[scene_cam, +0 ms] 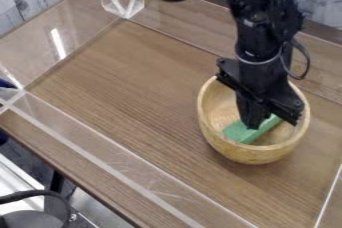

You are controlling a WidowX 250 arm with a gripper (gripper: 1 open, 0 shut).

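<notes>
A light wooden bowl [233,147] sits on the wooden table at the right of the camera view, holding a green oblong object [242,133]. My black gripper [251,112] reaches down into the bowl over the green object and hides part of it. Its fingertips are dark and overlap, so whether anything is between them is hard to see.
The wooden table [120,92] is mostly bare to the left of the bowl, with clear strips along its edges. A small white angular piece [120,2] is at the back left. A black cable lies at the bottom left.
</notes>
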